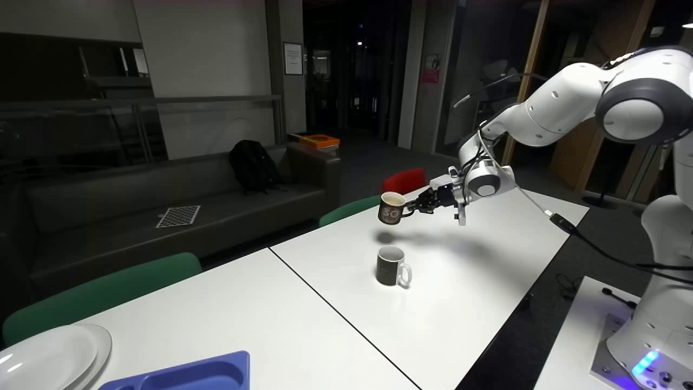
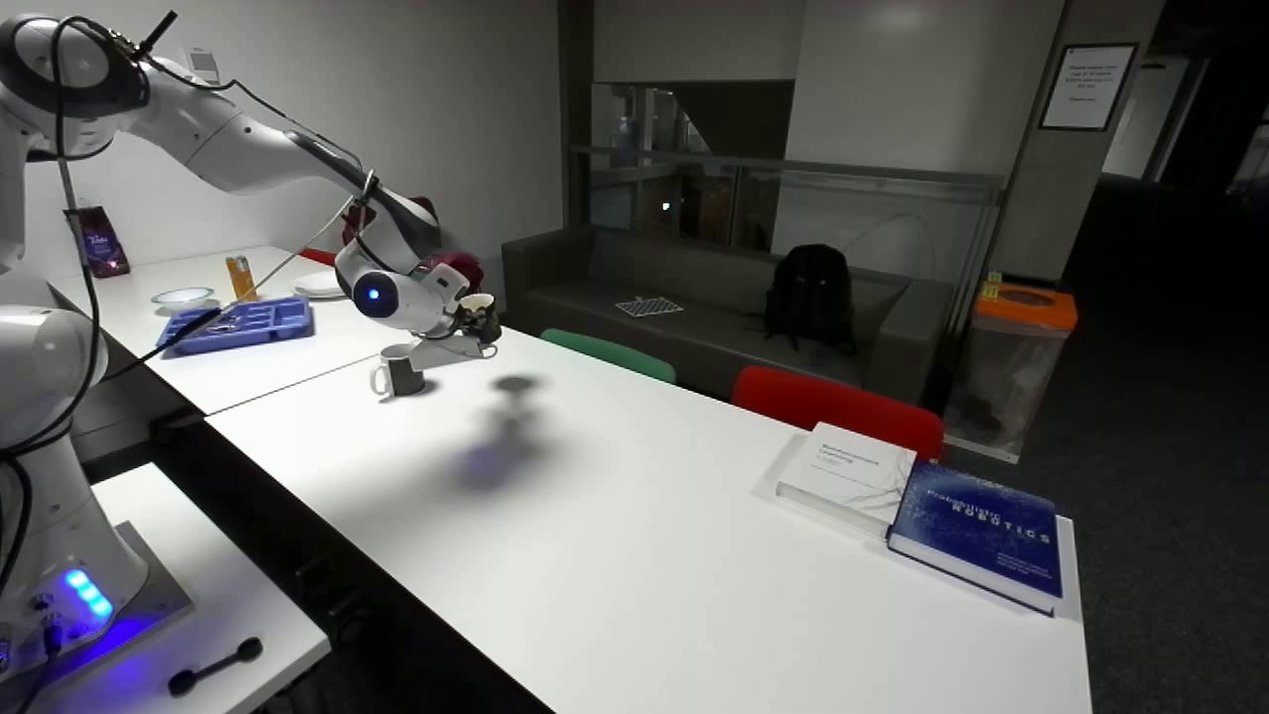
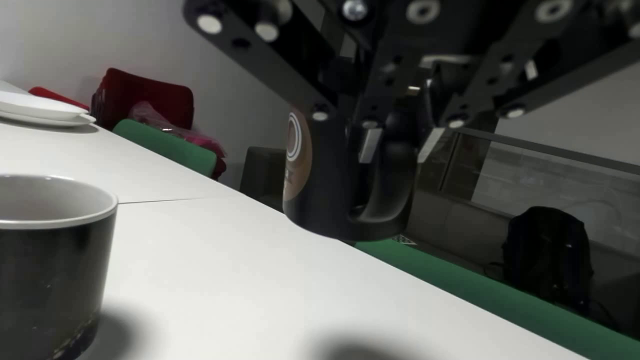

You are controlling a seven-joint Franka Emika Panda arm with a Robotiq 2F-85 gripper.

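Observation:
A dark mug with "30" on its side (image 1: 390,212) hangs upright above the white table, its shadow apart from it on the surface. My gripper (image 1: 416,205) is shut on its handle, which points toward the arm. In the wrist view the black mug (image 3: 327,180) is below the fingers (image 3: 370,144), which close around its handle; its rim is hidden behind the gripper. A second mug (image 1: 387,267), dark outside with a white handle, stands on the table nearer exterior camera 1. That grey-black mug (image 3: 54,270) shows large at the left of the wrist view.
White plates (image 1: 52,358) and a blue tray (image 1: 214,371) lie on the table's far section from the arm's reach. Two books (image 2: 847,470) rest at the opposite end. Green chairs (image 1: 351,209) line the back edge. Much of the tabletop between is bare.

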